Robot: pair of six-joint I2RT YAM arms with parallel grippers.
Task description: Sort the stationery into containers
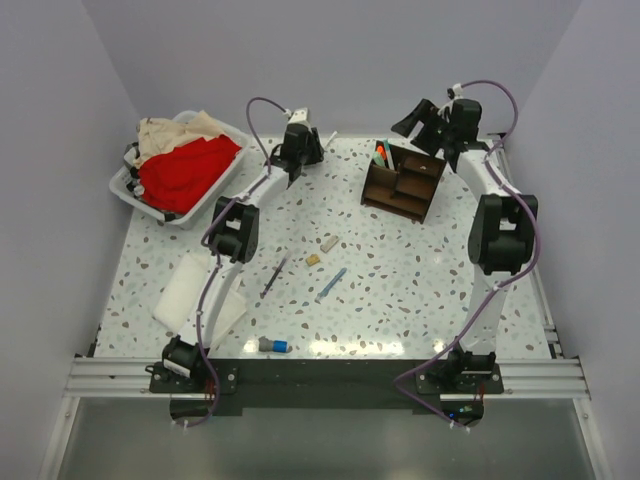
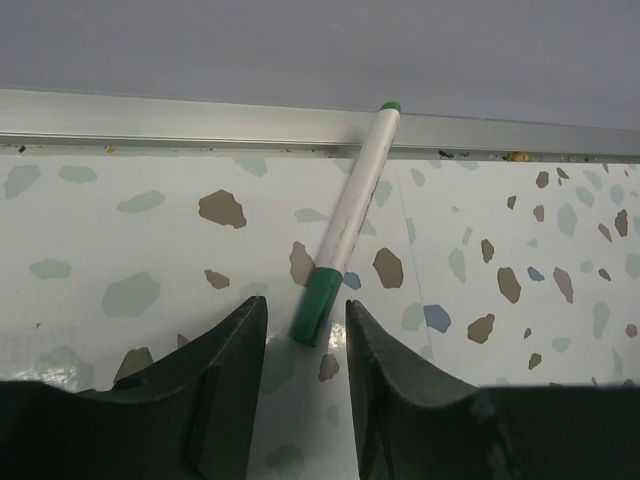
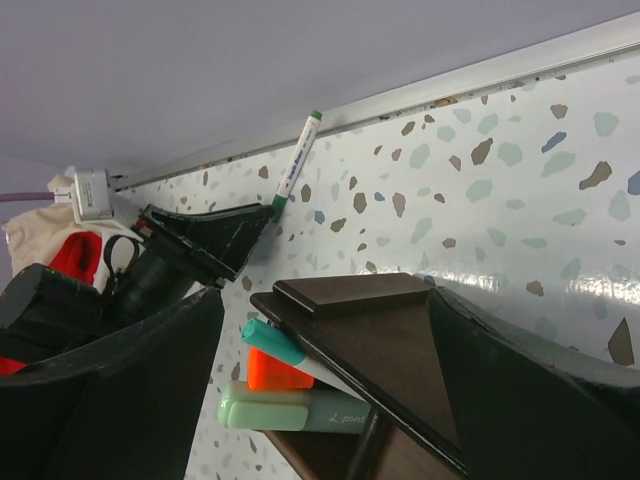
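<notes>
A white marker with green ends [image 2: 350, 210] lies by the back wall. My left gripper is part open just at its near green end, the fingertips either side of it, not clearly touching. My right gripper [image 1: 417, 125] hangs above the back of the dark wooden organiser [image 1: 400, 205], its fingers apart. The organiser holds a teal-capped pen [image 3: 272, 343], an orange item [image 3: 275, 372] and a light green highlighter [image 3: 265, 416].
A white bin [image 1: 124, 185] with red and cream cloths is at the left. A dark pen [image 1: 274, 275], blue pen [image 1: 331, 285], small pale items [image 1: 329, 243], white boards [image 1: 183, 290] and a blue item [image 1: 273, 345] lie across the table.
</notes>
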